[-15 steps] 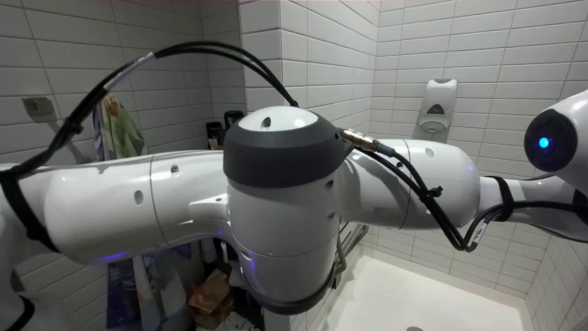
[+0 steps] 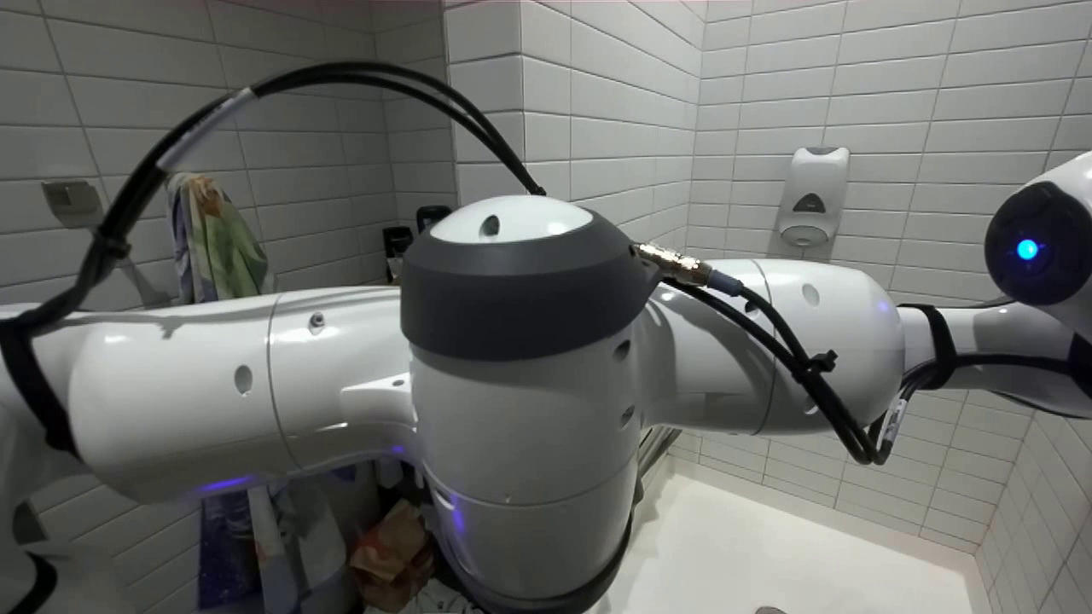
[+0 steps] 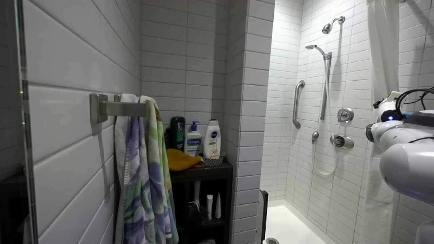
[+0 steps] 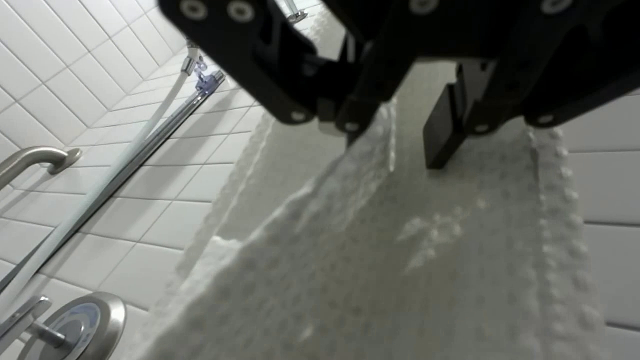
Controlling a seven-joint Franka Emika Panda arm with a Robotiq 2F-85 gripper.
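In the wrist view, a white textured shower curtain (image 4: 480, 288) with a faint leaf pattern fills the middle and lower part. My gripper is over it, its black fingers (image 4: 442, 129) apart. A loose fold of the curtain (image 4: 336, 186) rises to the left finger, whose tip is partly hidden by the cloth; whether they touch is unclear. Behind the gap more curtain shows. Exterior view 2 has the curtain (image 3: 382, 61) hanging at the right, beside my arm (image 3: 407, 162). Neither exterior view shows the gripper.
A shower valve (image 4: 78, 330), a grab bar (image 4: 42, 159) and a slide rail (image 4: 150, 144) stand left of the curtain. A towel (image 3: 146, 179) hangs on the left wall near a dark shelf (image 3: 203, 175) with bottles. The shower floor (image 2: 809, 542) looks clear.
In exterior view 1 the arm's middle section is lower, the far link at the right has shifted right and slightly up, and the cable loop has swung left.
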